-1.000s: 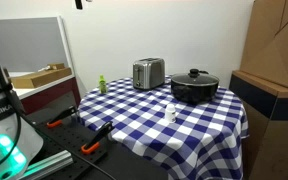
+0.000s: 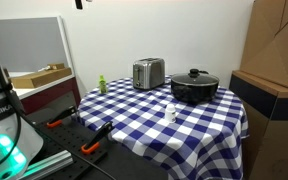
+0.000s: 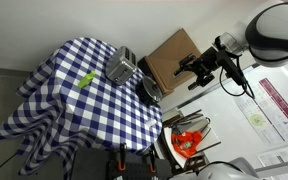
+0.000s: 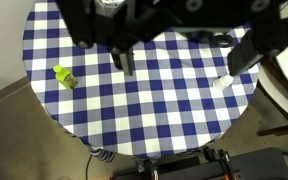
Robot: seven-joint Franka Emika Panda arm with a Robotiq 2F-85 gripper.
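Observation:
My gripper is open, its two fingers wide apart with only tablecloth visible between them. High above the table hangs the gripper (image 3: 189, 72) in exterior view 2; exterior view 1 catches just a dark tip of it at the top edge. On the blue checked tablecloth (image 2: 134, 118) stand a silver toaster (image 2: 148, 73), a black lidded pot (image 2: 195, 86), a small white cup-like item (image 2: 170, 114) and a green bottle (image 2: 102, 84). The wrist view shows the green bottle (image 4: 64, 76) at left and the white item (image 4: 222, 82) at right.
Brown boxes (image 2: 269, 110) stand beyond the table's right side. A container with red contents (image 3: 187, 140) sits off the table. Wooden blocks (image 2: 44, 75) lie at the far left. The table's middle is clear.

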